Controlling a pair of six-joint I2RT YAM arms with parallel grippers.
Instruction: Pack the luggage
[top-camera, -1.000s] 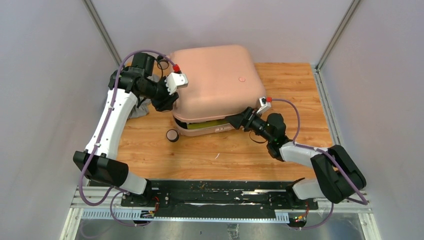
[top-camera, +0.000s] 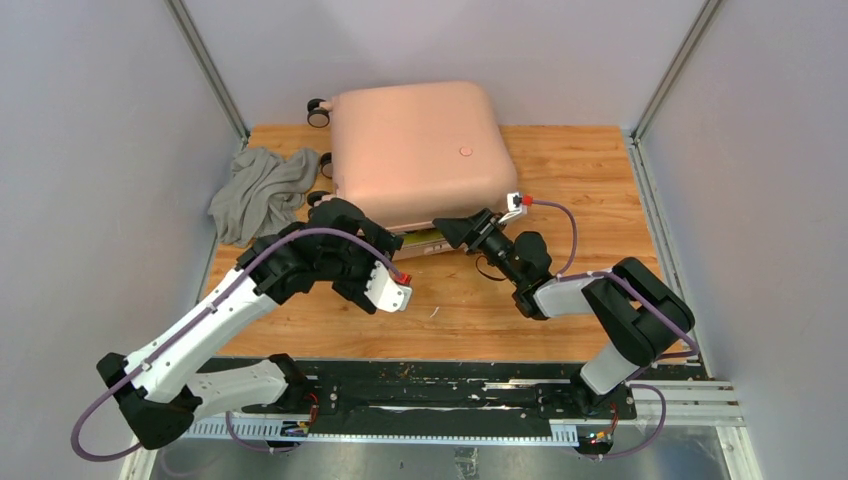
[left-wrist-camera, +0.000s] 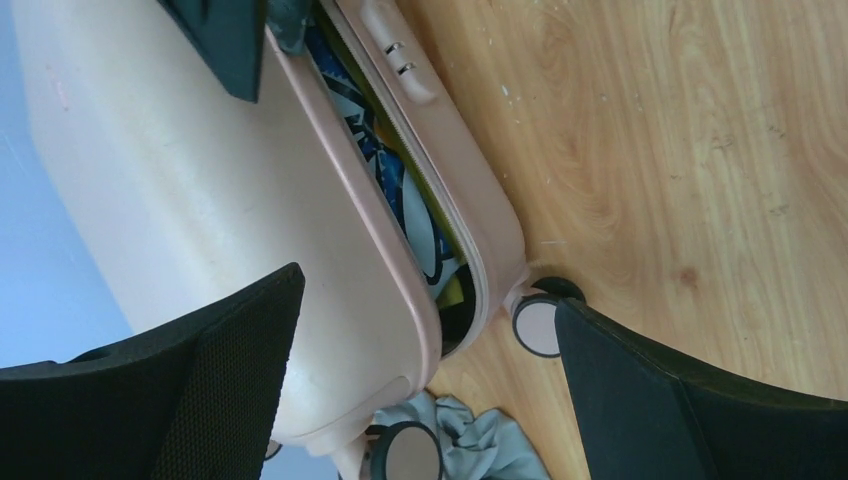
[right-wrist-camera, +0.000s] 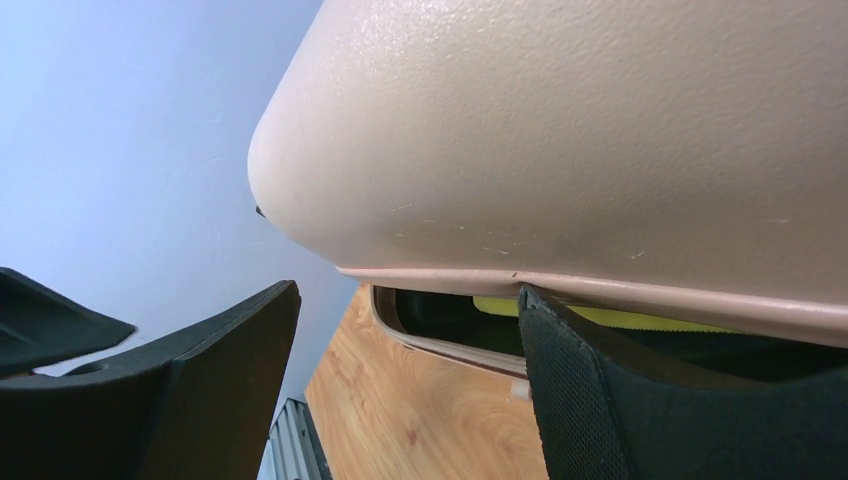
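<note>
The pink suitcase (top-camera: 420, 150) lies with its lid lowered but a gap along the front, where clothing and a zipper show; a yellow item (right-wrist-camera: 620, 318) shows inside in the right wrist view. My left gripper is open in front of the suitcase's left corner, above it in its wrist view, with nothing between its fingers. My right gripper is open at the front seam toward the right end, one finger against or just before the lid's lower rim; contact is hard to tell.
A grey cloth (top-camera: 250, 200) lies on the wooden floor at the left beside the suitcase wheels. Bare floor (top-camera: 440, 320) is in front and to the right. Walls enclose the back and sides.
My left gripper has moved down from the lid's left side toward the front. My right gripper and the suitcase have shifted slightly left.
</note>
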